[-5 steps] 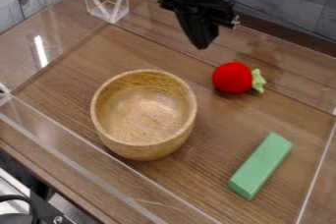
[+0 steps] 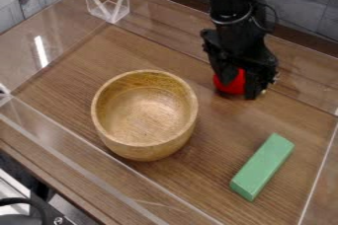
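The black gripper [image 2: 238,71] is low over a red round object [image 2: 231,83], its fingers reaching down around it and hiding part of it. A black gripper finger shows at the red object's right. Whether the fingers touch it or hold it I cannot tell.
A tan wooden bowl [image 2: 141,113] sits at the lower left. A green block [image 2: 262,166] lies at the lower right on the wooden table [image 2: 66,61]. A clear plastic item [image 2: 111,4] stands at the upper left. The left of the table is mostly free.
The gripper has come down and forward from higher at the back onto the red object, which it now partly covers.
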